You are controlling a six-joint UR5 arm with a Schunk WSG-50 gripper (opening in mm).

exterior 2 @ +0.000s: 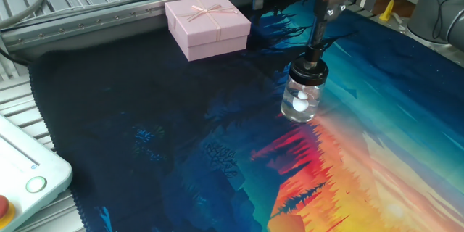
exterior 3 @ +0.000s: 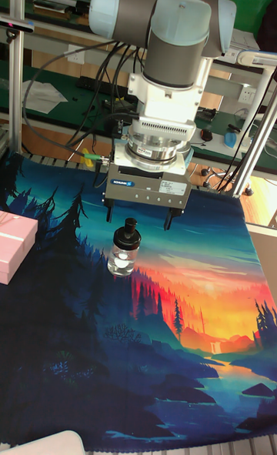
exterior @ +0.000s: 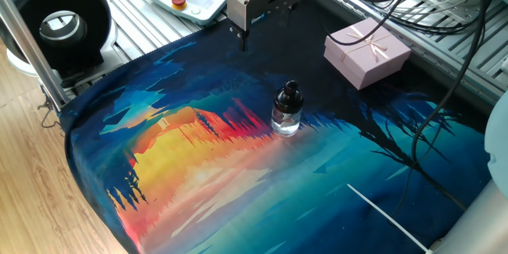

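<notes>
A clear glass bottle with a black cap (exterior: 286,117) stands upright on the printed cloth. In the second exterior view something white shows within its liquid (exterior 2: 300,104). My gripper (exterior 3: 139,219) hangs above the cloth with its two dark fingers spread wide and nothing between them. The third exterior view puts the bottle (exterior 3: 121,259) below the fingers. One finger (exterior 2: 319,23) overlaps the bottle cap in the second view, but the first view has the gripper (exterior: 266,34) clear of it, with bare cloth between. A pink gift box with a ribbon bow (exterior: 367,54) rests on the cloth, apart from the bottle.
A tablet-like panel with a red button (exterior: 180,2) lies at the table's edge. Dark cables (exterior: 482,16) hang at the right, and a thin white stick (exterior: 386,215) crosses the near right corner. Wide stretches of cloth (exterior: 230,182) are bare.
</notes>
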